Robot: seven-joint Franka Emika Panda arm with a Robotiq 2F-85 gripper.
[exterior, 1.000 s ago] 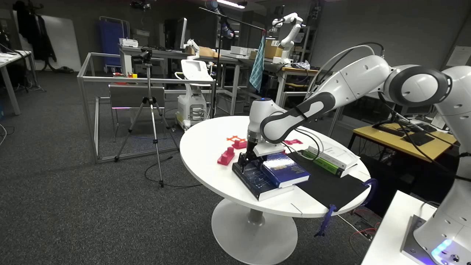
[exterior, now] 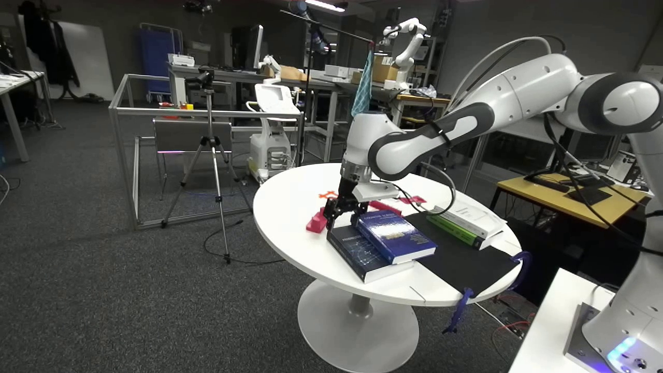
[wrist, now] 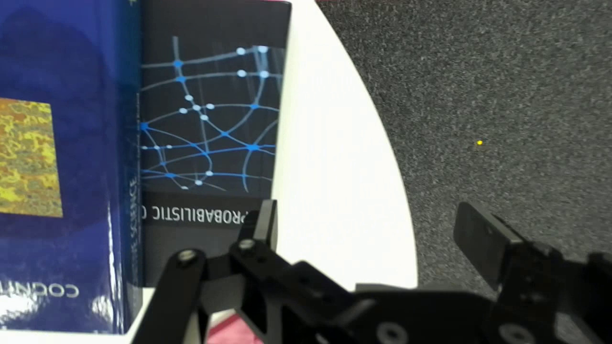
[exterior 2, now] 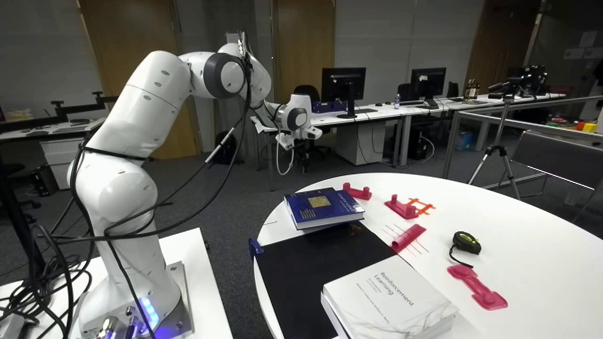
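My gripper (exterior: 343,217) is open, and nothing shows between its fingers. It hangs above the far end of a book stack near the table rim in exterior view 1. A blue book (exterior: 398,234) lies on top of a black book (exterior: 362,252), which sticks out beside it. From the wrist view, the left finger (wrist: 267,223) overlaps the edge of the black book (wrist: 212,132). The right finger (wrist: 482,241) appears against the floor past the table edge. The blue book (wrist: 86,155) lies left of both fingers.
Near the gripper stands a red block-like piece (exterior: 318,223). A white book (exterior 2: 390,299), a tape measure (exterior 2: 467,242) and several red parts lie on the round table (exterior 2: 525,243). A black mat (exterior 2: 316,271) covers one side. Bare tabletop lies right of the tape measure.
In exterior view 1, my gripper has moved up and left, from over the books toward the red piece. The books look unmoved.
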